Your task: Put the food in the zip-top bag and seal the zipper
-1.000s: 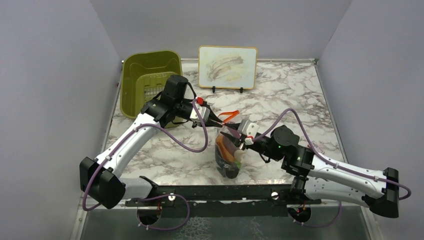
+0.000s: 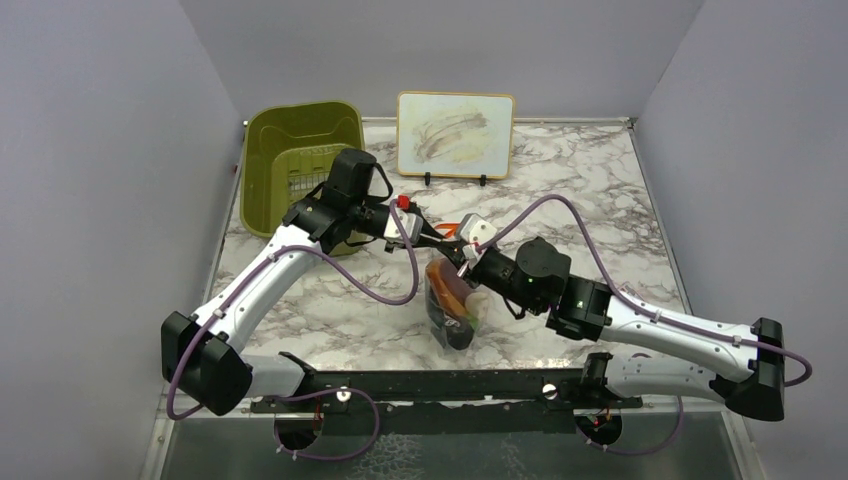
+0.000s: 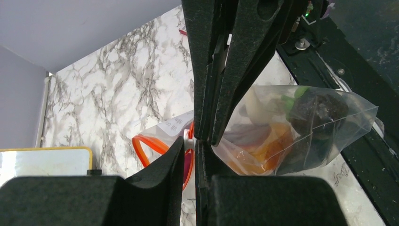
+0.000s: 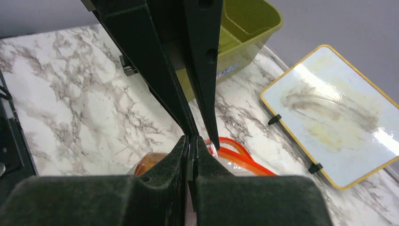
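Observation:
The clear zip top bag hangs from my left gripper above the marble surface with food in it: an orange-brown item, a dark one and something pale. An orange band marks its mouth end. My left gripper is shut on the bag near that band, where a small white piece shows at its fingertips. Right against it, my right gripper is shut at the bag's mouth, its tips crossing the left ones. Whether film is caught between the right fingers is hidden, as is most of the zipper line.
A green bin stands at the back left. Behind the bag, a whiteboard leans upright on black feet. Marble is clear on both sides of the bag; the dark front edge lies close to its bottom.
The right gripper has moved left along the bag's mouth to meet the left one. The bag's body has shifted slightly left. The left arm has stayed almost still.

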